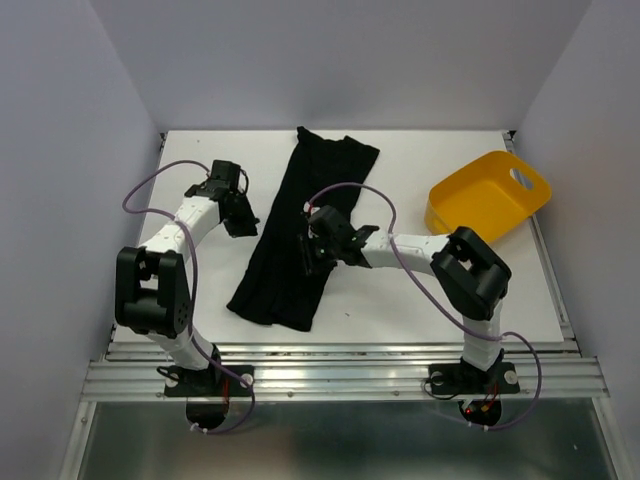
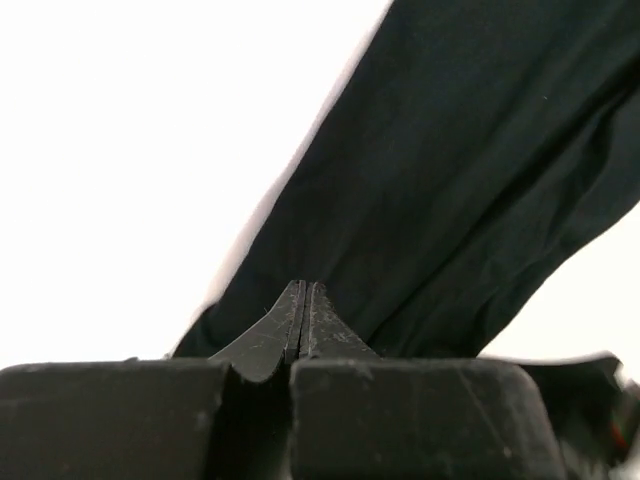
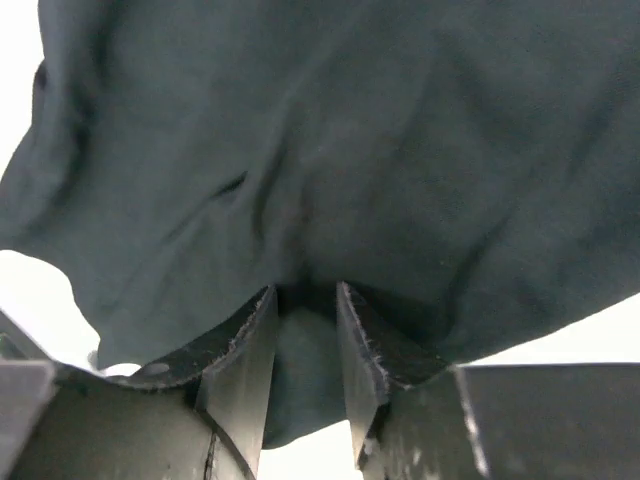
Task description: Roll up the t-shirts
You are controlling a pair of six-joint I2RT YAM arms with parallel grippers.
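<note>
A black T-shirt [image 1: 275, 285] lies folded into a long strip, slanting from the back middle of the white table to the front left. My left gripper [image 1: 252, 229] is beside its left edge; in the left wrist view its fingertips [image 2: 297, 310] are pressed together, with no cloth visible between them and the dark fabric [image 2: 430, 140] behind. Over the strip's middle is my right gripper [image 1: 306, 256]. The right wrist view shows its fingers [image 3: 253, 345] apart over the wrinkled shirt [image 3: 400, 210]; contact with the cloth is hard to tell.
An orange bin [image 1: 487, 195] stands at the back right, close to the right arm's forearm. Bare white table [image 1: 420, 305] shows to the right of the shirt and at its far left. Grey walls border the back and sides.
</note>
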